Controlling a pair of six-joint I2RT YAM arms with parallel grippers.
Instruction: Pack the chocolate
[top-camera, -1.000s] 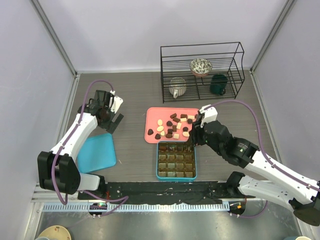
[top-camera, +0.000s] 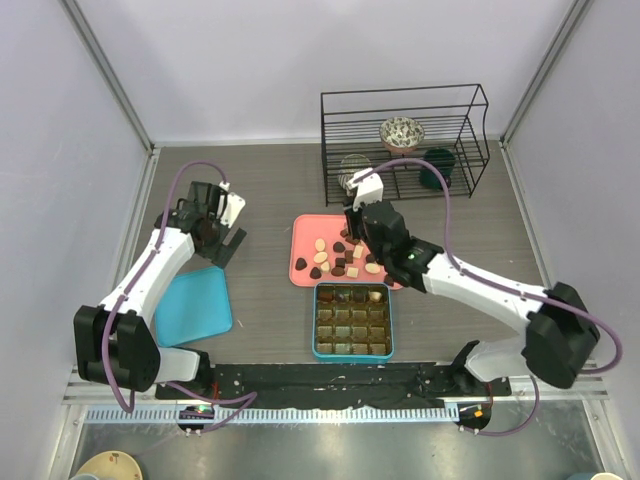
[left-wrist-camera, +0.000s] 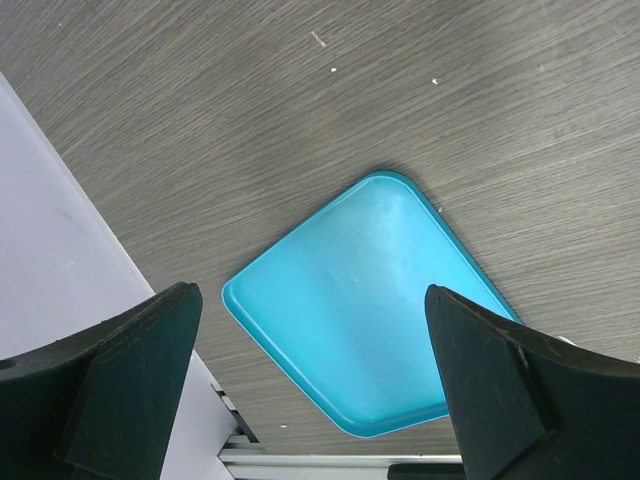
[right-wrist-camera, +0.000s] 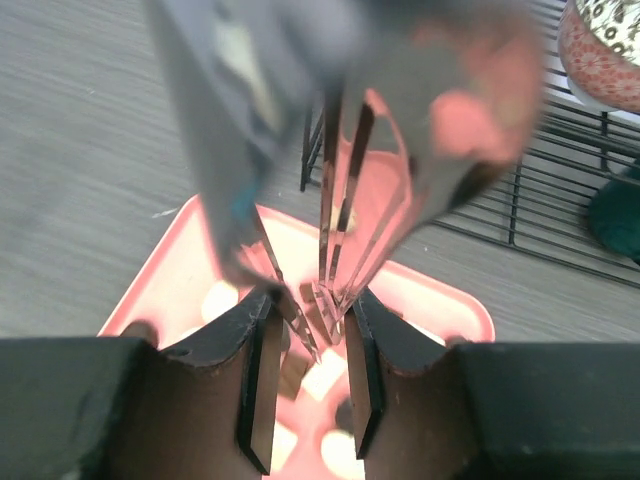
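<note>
The pink tray (top-camera: 305, 234) holds several dark, brown and cream chocolates; below it is the chocolate box (top-camera: 352, 322) with a grid of compartments, some filled at the back. My right gripper (top-camera: 352, 222) hangs over the tray's back part; in the right wrist view its fingers (right-wrist-camera: 215, 400) are close together, partly open, over chocolates, with shiny metal tongs between them. My left gripper (top-camera: 228, 240) stands open at the left, above a blue tray (left-wrist-camera: 350, 290), with nothing between its fingers.
A black wire rack (right-wrist-camera: 560, 205) at the back holds a patterned bowl (top-camera: 402, 130), a striped cup and a dark green cup (top-camera: 436, 165). Bare table lies between the blue and pink trays.
My right arm has moved left and toward the back, from near the box's right rear corner to over the pink tray. The left arm is unchanged.
</note>
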